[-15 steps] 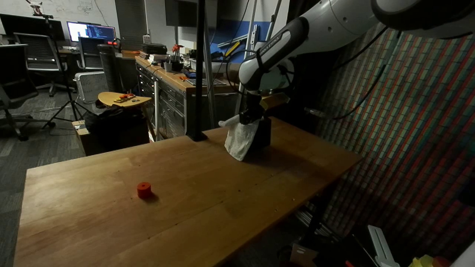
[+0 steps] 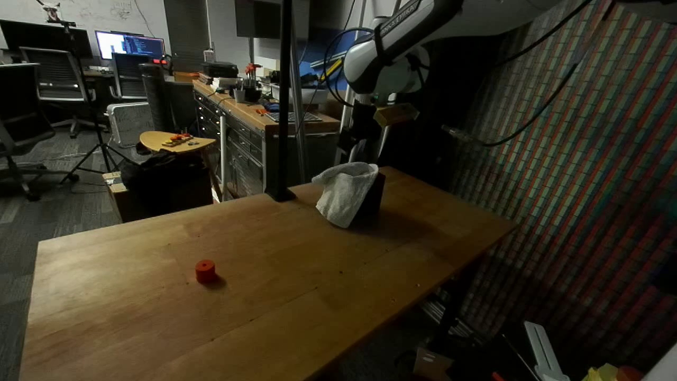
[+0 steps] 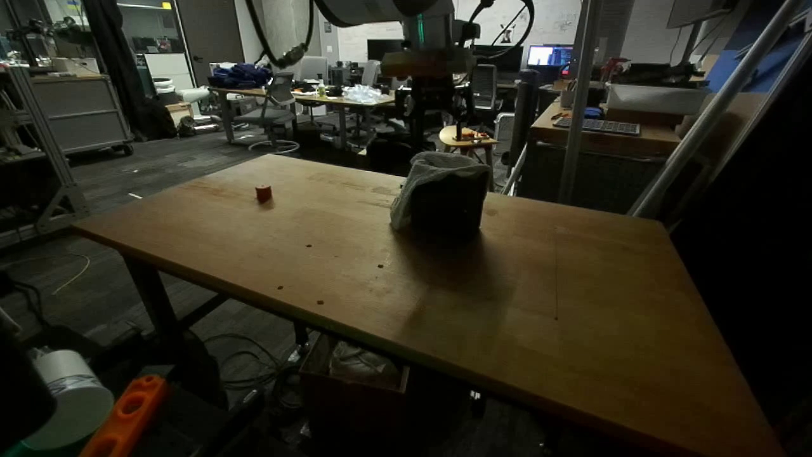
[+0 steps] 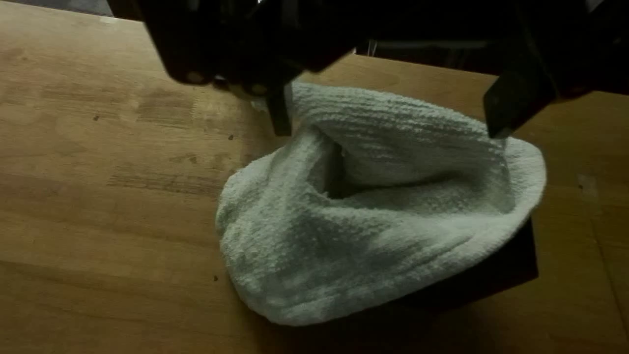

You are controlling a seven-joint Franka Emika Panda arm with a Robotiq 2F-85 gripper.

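Note:
A whitish ribbed cloth (image 2: 344, 192) lies draped over a dark box (image 3: 449, 204), hanging down one side to near the tabletop. From above, the wrist view shows the cloth (image 4: 354, 248) crumpled, with a hollow fold in its middle; a dark corner of the box (image 4: 501, 271) sticks out at lower right. My gripper is open, its two fingers wide apart over the cloth's far part, nothing gripped between them. In the first exterior view the gripper (image 2: 358, 147) hangs just above the cloth, its fingertips hard to make out in the dark.
A small red cylinder (image 2: 206, 271) stands alone on the wooden table (image 2: 266, 254), well away from the cloth. A black post (image 2: 280, 127) rises at the table's back edge. Most of the tabletop is bare.
My arm has risen from the cloth, where the gripper was down at its top. The cloth stays on the box, its upper part now standing a little higher and fuller.

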